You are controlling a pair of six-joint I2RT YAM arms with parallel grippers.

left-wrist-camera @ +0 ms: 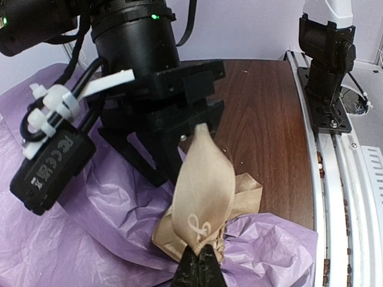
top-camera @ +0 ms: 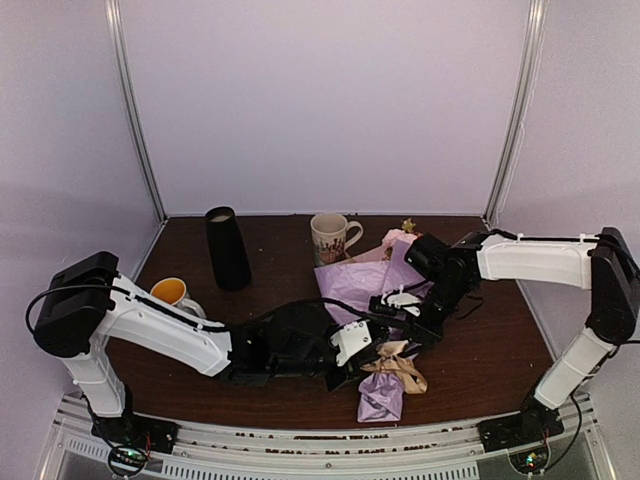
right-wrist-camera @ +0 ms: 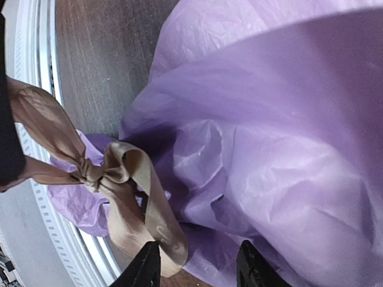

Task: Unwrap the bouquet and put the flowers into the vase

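The flowers lie as a bouquet in purple wrapping (top-camera: 350, 280), pink blooms (top-camera: 402, 238) towards the back. A tan ribbon (top-camera: 398, 372) ties its lower end. My left gripper is shut, fingertips at the ribbon's knot; whether they pinch the ribbon I cannot tell. From the left, my right gripper's ribbon end is reached by two strands leading to the left gripper's dark finger (right-wrist-camera: 12, 137). My right gripper stands open above the wrapping, a ribbon tail (right-wrist-camera: 167, 245) in the gap beside one fingertip. A tall black vase (top-camera: 228, 250) stands upright at the back left.
A patterned mug (top-camera: 330, 240) stands behind the bouquet, and an orange-lined mug (top-camera: 171, 292) sits at left behind the left arm. Both grippers are close together over the ribbon. Bare table (top-camera: 485, 350) shows at right.
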